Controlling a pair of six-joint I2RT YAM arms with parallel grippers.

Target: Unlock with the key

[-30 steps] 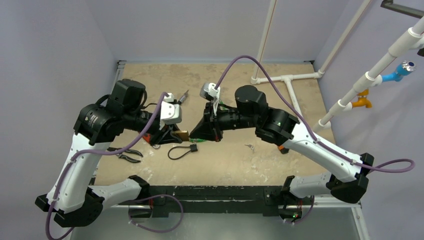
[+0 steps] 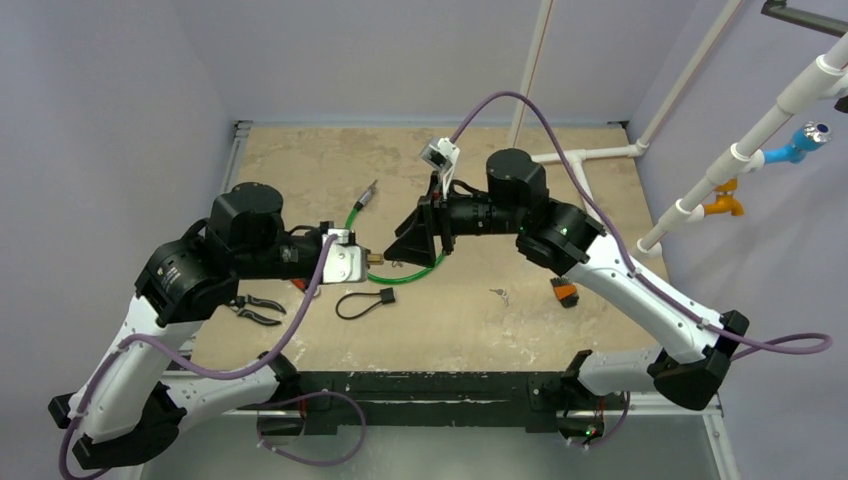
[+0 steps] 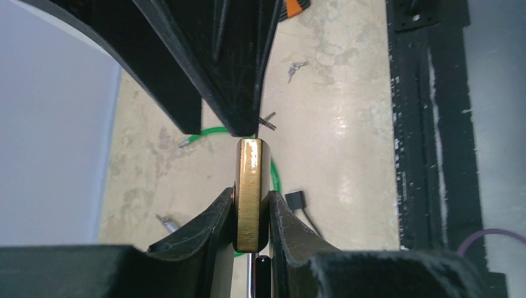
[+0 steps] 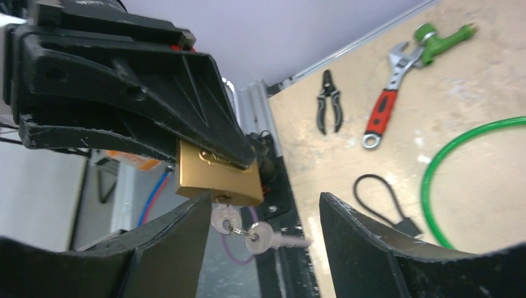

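A brass padlock [image 3: 250, 192] is held in my left gripper [image 2: 364, 258], its fingers shut on the body. In the right wrist view the padlock [image 4: 217, 180] faces me, a key [image 4: 224, 218] hanging at its underside with a second key [image 4: 260, 239] on the ring. My right gripper [image 2: 402, 245] stands open just to the right of the padlock, its fingertips a short way from the keys, nothing between them.
Pliers [image 2: 255, 310], a wrench [image 4: 383, 108], a green hose [image 2: 410, 278], a black looped cable [image 2: 360, 305], loose keys [image 2: 500, 295] and an orange-black tool [image 2: 563, 292] lie on the board. White pipes with taps stand at the right.
My left gripper has swung upward and levelled with the padlock. My right gripper has moved up and right, now slightly away from the padlock, and looks more open.
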